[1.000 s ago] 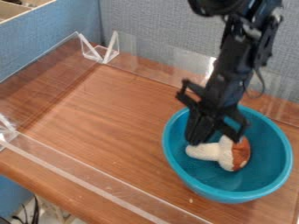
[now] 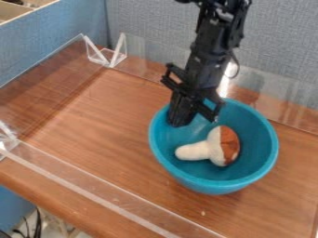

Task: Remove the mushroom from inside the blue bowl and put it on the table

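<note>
A toy mushroom (image 2: pixel 211 149) with a pale stem and a reddish-brown cap lies on its side in the blue bowl (image 2: pixel 258 172), on the right half of the table. My black gripper (image 2: pixel 196 118) reaches down at the bowl's upper left side, overlapping the rim and inner wall. The mushroom rests below and to the right of the fingers, apart from them. Nothing can be made out between the fingers, and the dark, small view leaves it unclear how far apart they stand or whether they touch the bowl wall.
Bare wooden table (image 2: pixel 106 121) stretches left of the bowl. A white wire-like bracket (image 2: pixel 107 54) stands at the back left, another (image 2: pixel 6 139) at the left edge. Clear low barriers run along the back and front. A grey wall rises behind.
The bowl, with the mushroom in it, has shifted left and up in the view. My gripper has moved left from above the mushroom to the bowl's upper left side.
</note>
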